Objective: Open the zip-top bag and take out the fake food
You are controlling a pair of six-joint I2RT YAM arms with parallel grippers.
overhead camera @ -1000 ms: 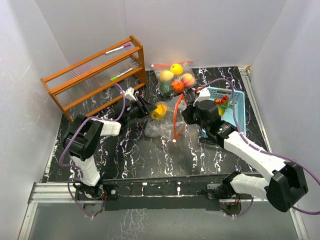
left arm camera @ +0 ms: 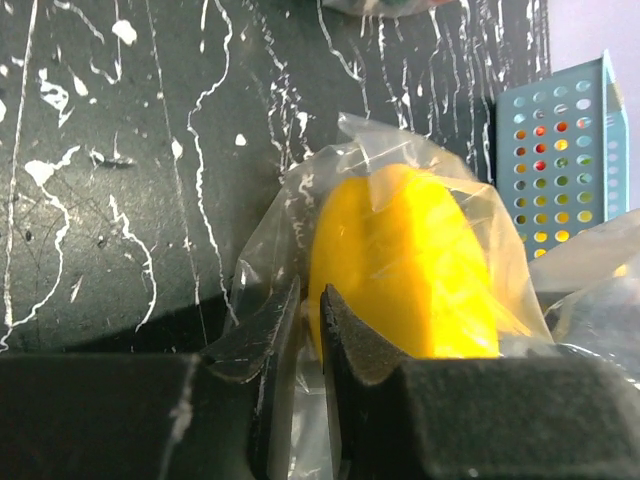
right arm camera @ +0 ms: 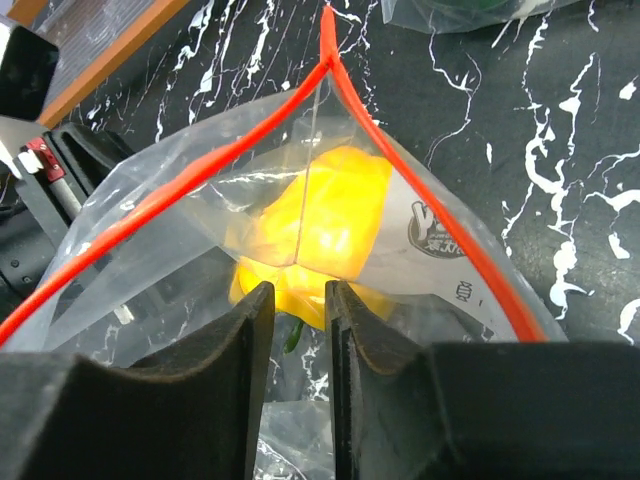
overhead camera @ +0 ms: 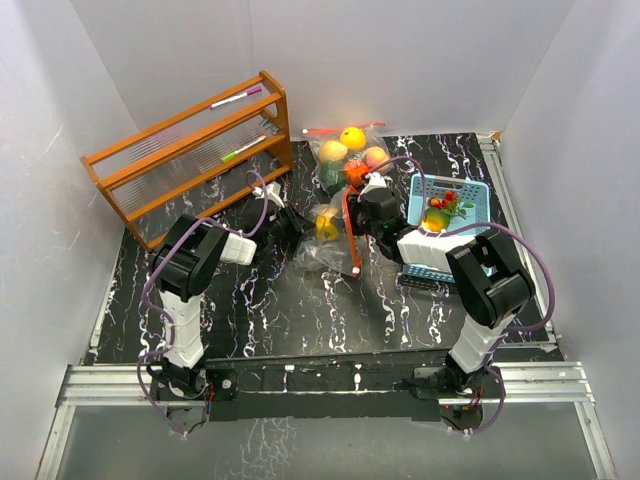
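Note:
The clear zip bag [overhead camera: 320,255] with its orange zip [right arm camera: 480,260] lies mid-table, its mouth spread toward the right. Inside is a yellow fake pepper [left arm camera: 400,260] [right arm camera: 320,210], a green stem showing. My left gripper is at the bag's left side, fingertips close together against plastic beside the pepper; whether it grips anything is unclear. My right gripper is at the bag's opening with a small gap between its fingers, which appear over the lower part of the pepper; contact cannot be told.
A second bag of fake fruit [overhead camera: 350,160] lies at the back. A blue basket [overhead camera: 470,200] with fake food stands at the right. A wooden rack [overhead camera: 190,150] occupies the back left. The front table is clear.
The right arm has moved left and inward toward the bag's opening. The left arm has shifted slightly right; the pepper and zip have shifted a little.

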